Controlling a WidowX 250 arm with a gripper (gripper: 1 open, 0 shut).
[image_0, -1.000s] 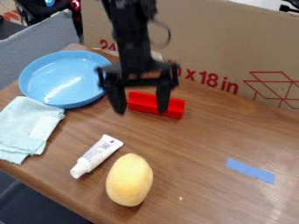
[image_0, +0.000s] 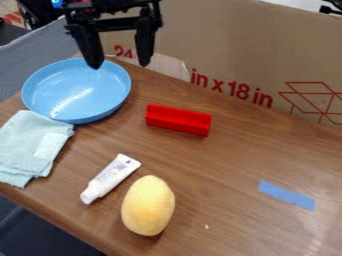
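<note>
My gripper (image_0: 119, 56) is at the top left, open, with nothing between its fingers, above the back of the blue plate (image_0: 75, 98). A red block (image_0: 178, 120) lies right of the plate. A white tube (image_0: 110, 178) lies in front, with a yellow potato-like object (image_0: 148, 206) to its right. A folded pale cloth (image_0: 30, 147) rests at the left edge below the plate.
A large cardboard box (image_0: 254, 60) stands behind the table (image_0: 227, 180). A strip of blue tape (image_0: 286, 195) is on the right. The centre and right of the table are mostly clear.
My gripper has risen and moved back and to the left, away from over the red block. The objects on the table look unmoved.
</note>
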